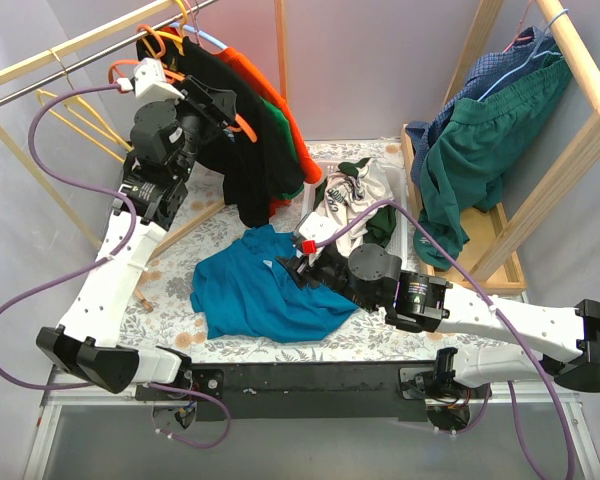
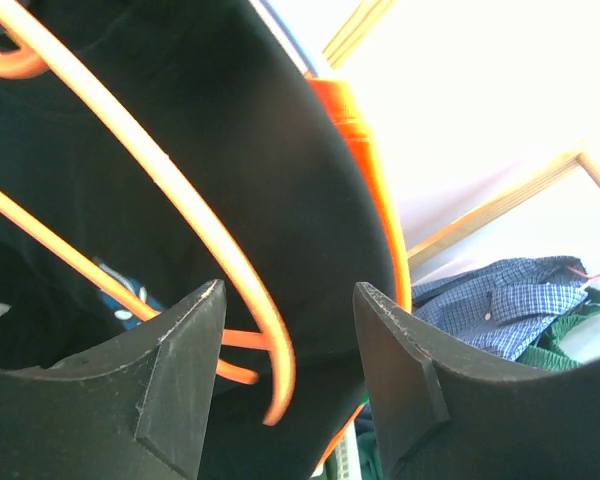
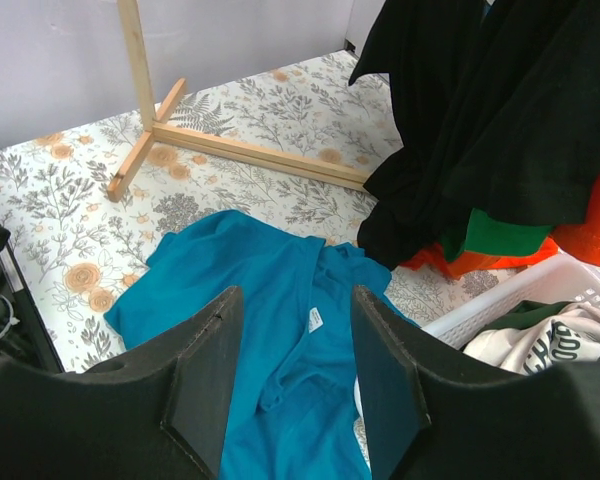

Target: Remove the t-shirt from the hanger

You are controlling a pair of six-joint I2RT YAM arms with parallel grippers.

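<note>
A blue t-shirt (image 1: 260, 290) lies spread on the floral surface, off any hanger. On the rail, an orange hanger (image 2: 210, 225) hangs with no garment visible on it. My left gripper is open around the hanger's end, which shows between its fingers without being clamped. A black garment (image 2: 310, 190) fills the background there. Over the blue shirt, my right gripper stands open; nothing is between its fingers, and the cloth is seen below.
Black, green and orange garments (image 1: 280, 120) hang beside the left gripper. A white basket (image 1: 402, 185) with crumpled clothes stands right of the shirt. Green shorts (image 1: 480, 145) hang on the right rack. Yellow empty hangers (image 1: 85, 125) are at left.
</note>
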